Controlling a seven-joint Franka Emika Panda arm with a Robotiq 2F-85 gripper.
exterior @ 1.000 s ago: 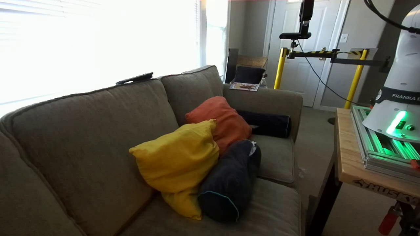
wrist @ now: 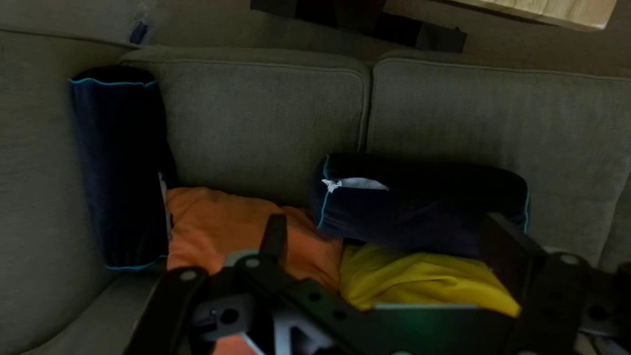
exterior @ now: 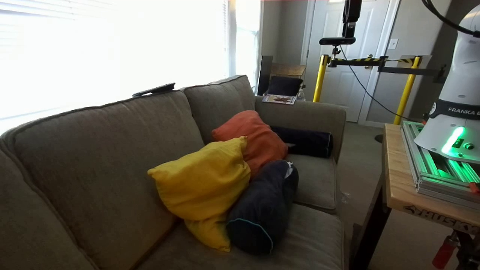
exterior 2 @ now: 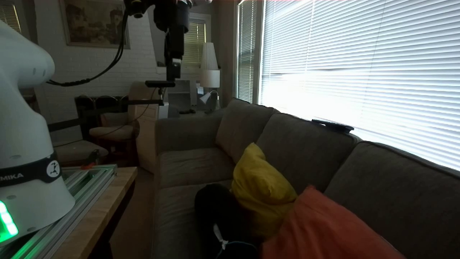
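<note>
My gripper is open, its two fingers wide apart with nothing held between them. It hangs high over the sofa, clear of the cushions, and shows as a dark shape at the top of exterior view 2 (exterior 2: pixel 174 69). Below it in the wrist view lie a yellow pillow (wrist: pixel 414 275), an orange pillow (wrist: pixel 230 222) and a navy bolster (wrist: pixel 408 219) with light blue piping. The yellow pillow (exterior: pixel 202 180) leans against the backrest, touching the orange pillow (exterior: pixel 252 137) and the near bolster (exterior: pixel 263 211). A second navy bolster (exterior: pixel 310 141) rests by the far armrest.
The grey-brown sofa (exterior: pixel 103 166) has bare seat room in front of the bolsters. A dark flat object (exterior: pixel 155 90) lies on the backrest top. The wooden workbench (exterior: pixel 396 180) carries the arm's base. A camera (exterior: pixel 337 41) on a stand is near the gripper in exterior view 1.
The gripper and the arm's cable have shifted slightly at the top of exterior view 1. The pillows and bolsters have not moved.
</note>
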